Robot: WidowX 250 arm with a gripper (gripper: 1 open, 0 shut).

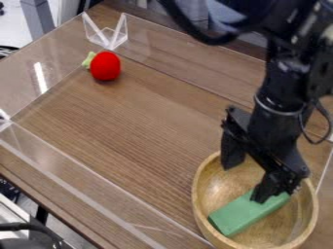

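My black gripper (264,165) is open over a round wooden bowl (208,195) at the lower right, with its fingers reaching down at the bowl's back part. A green rectangular block (244,214) lies inside the bowl, below the fingers. Nothing shows held between the fingers; part of the bowl's back is hidden behind them.
A red tomato-like object (105,66) with a small green piece beside it lies at the upper left. Behind it stands a clear plastic container (104,34). The middle and left of the wooden table (104,146) are otherwise clear.
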